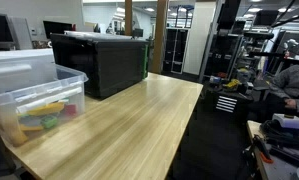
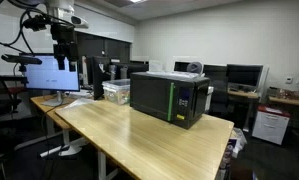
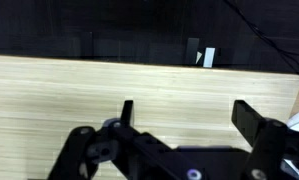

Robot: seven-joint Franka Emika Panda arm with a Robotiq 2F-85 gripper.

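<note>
My gripper stands open in the wrist view, its two dark fingers wide apart with nothing between them. Beneath it are the edge of the light wooden table (image 3: 169, 85) and a dark area. From exterior view 2, the gripper (image 2: 65, 52) hangs at the upper left, well above the tabletop and away from the objects. A black microwave (image 1: 104, 65) rests on the table, and its front with a green strip shows in exterior view 2. Left of it in exterior view 1 is a clear plastic bin (image 1: 39, 100) holding several colourful items.
Most of the wooden tabletop (image 2: 154, 145) in front of the microwave is bare. Something pale lies on top of the microwave. Monitors (image 2: 244, 75) and a white drawer unit (image 2: 270, 125) stand farther back. A dark cable crosses the wrist view's upper right.
</note>
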